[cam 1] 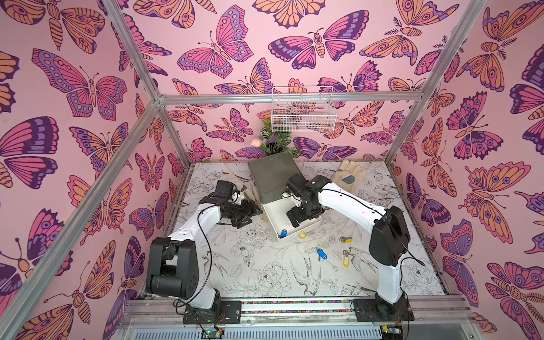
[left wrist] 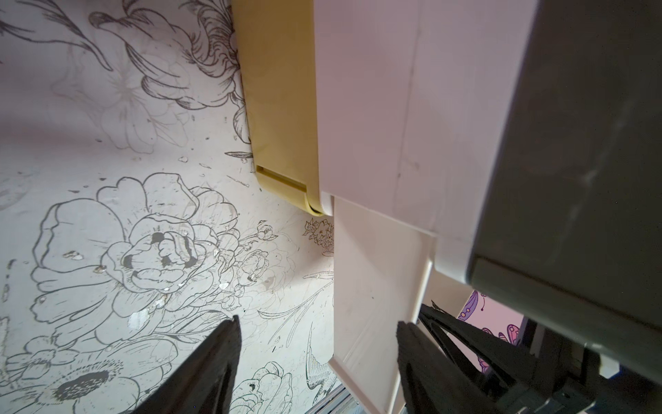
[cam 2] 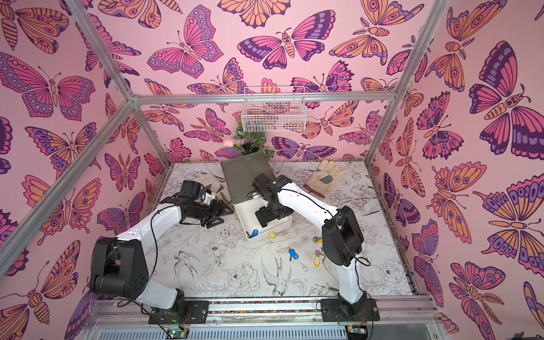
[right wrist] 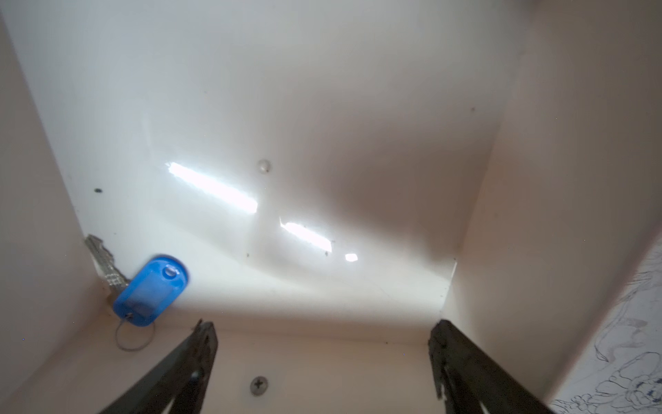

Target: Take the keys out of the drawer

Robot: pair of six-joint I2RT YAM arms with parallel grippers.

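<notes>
The dark-lidded drawer unit (cam 1: pixel 274 175) has its white drawer (cam 1: pixel 297 226) pulled out toward the front. A blue-tagged key (right wrist: pixel 149 289) lies inside the drawer's corner, as the right wrist view shows. My right gripper is open over the drawer interior, nothing between its fingers. My left gripper is at the unit's left side, fingers apart, beside the drawer's outer wall and the yellow side panel (left wrist: pixel 279 96), holding nothing.
More keys with blue (cam 1: pixel 322 254) and yellow (cam 1: pixel 346 258) tags lie on the table in front. A glove (cam 1: pixel 348 175) lies back right, a plant (cam 1: pixel 274 138) behind. The front left table is clear.
</notes>
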